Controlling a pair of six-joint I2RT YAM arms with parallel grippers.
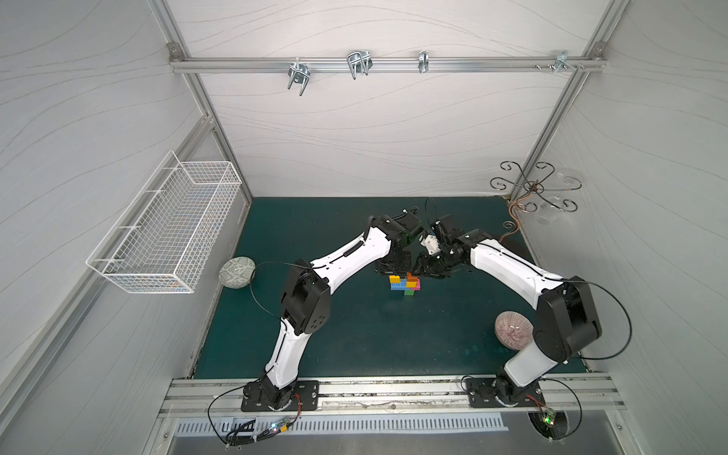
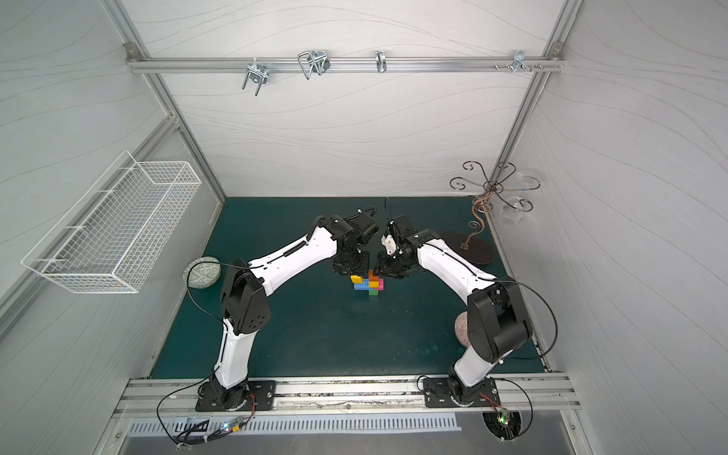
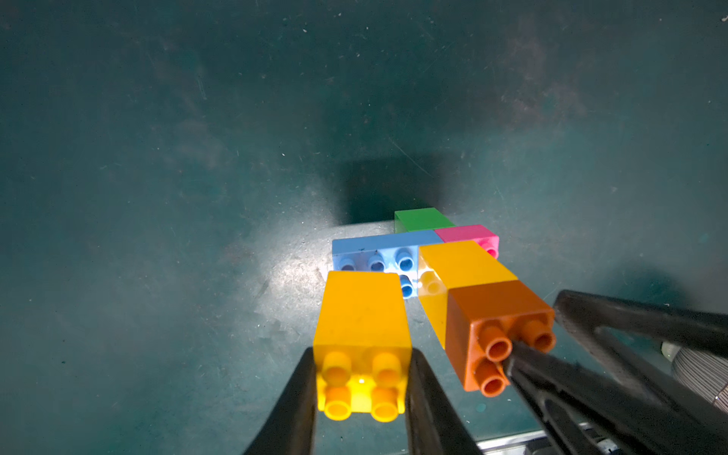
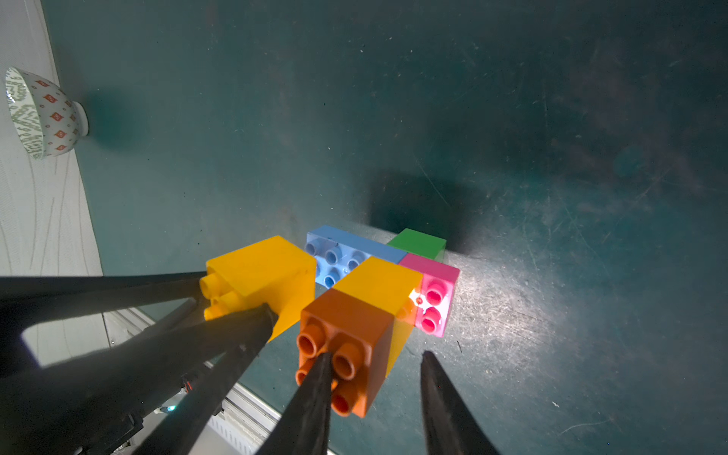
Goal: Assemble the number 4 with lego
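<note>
Mid-table stands a stack of bricks: a green brick (image 3: 421,219) lowest, then a blue brick (image 3: 386,244) beside a pink brick (image 4: 436,292), a yellow-orange brick (image 3: 466,261) across these, and an orange brick (image 3: 493,303) on top. Over the blue brick's free end, my left gripper is shut on a second yellow brick (image 3: 361,307), studs up; whether it touches the blue studs cannot be told. My right gripper is part open at the orange brick, one finger (image 4: 314,394) overlapping its studs, the other apart from it.
Around the stack the green table (image 1: 364,333) is clear. One bowl (image 1: 237,272) stands at the left edge, a pink bowl (image 1: 513,330) near the right arm. A wire basket (image 1: 170,235) hangs left; a metal stand (image 2: 467,248) is at the back right.
</note>
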